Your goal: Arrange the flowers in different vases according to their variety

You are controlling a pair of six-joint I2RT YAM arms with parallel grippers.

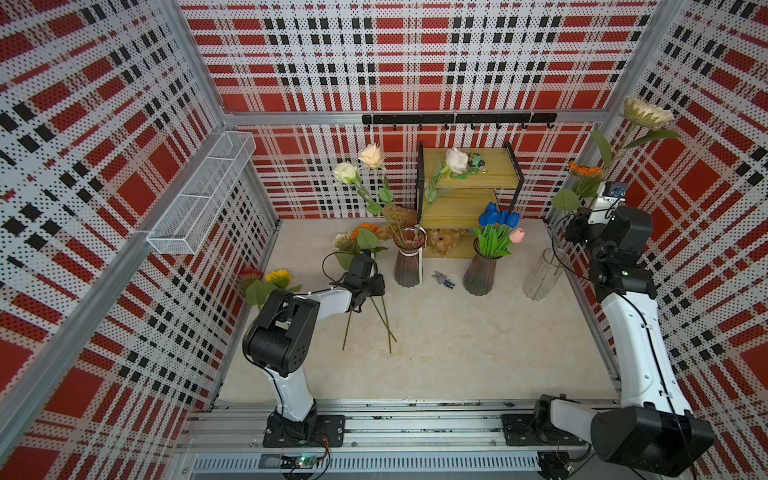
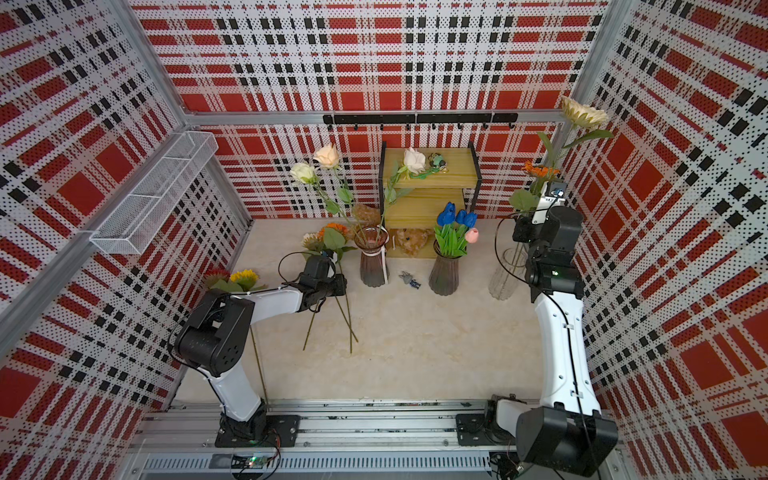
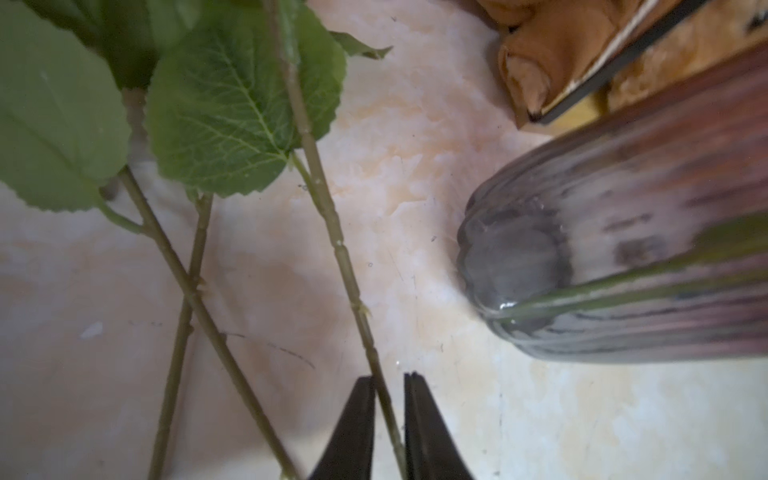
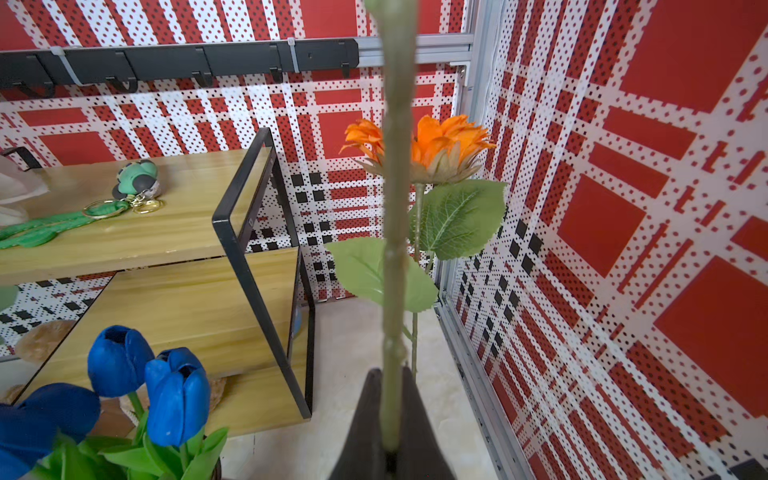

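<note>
My left gripper is part open, low on the table, its fingertips either side of a flower stem (image 3: 352, 288); two more stems cross beside it. Flowers lie at left (image 1: 277, 277), and orange and pale ones behind the gripper (image 1: 368, 229). My right gripper is shut on an upright stem (image 4: 396, 240) topped by a cream flower (image 1: 648, 113). An orange flower (image 4: 444, 148) stands behind it in the clear vase (image 1: 544, 276). Roses stand in the left vase (image 1: 408, 268); blue and pink tulips in a dark vase (image 1: 480, 272).
A wooden shelf (image 1: 468, 176) with plush toys stands at the back. A small figure (image 1: 444, 280) lies between the vases. A wire basket (image 1: 200, 192) hangs on the left wall. The front middle table is clear.
</note>
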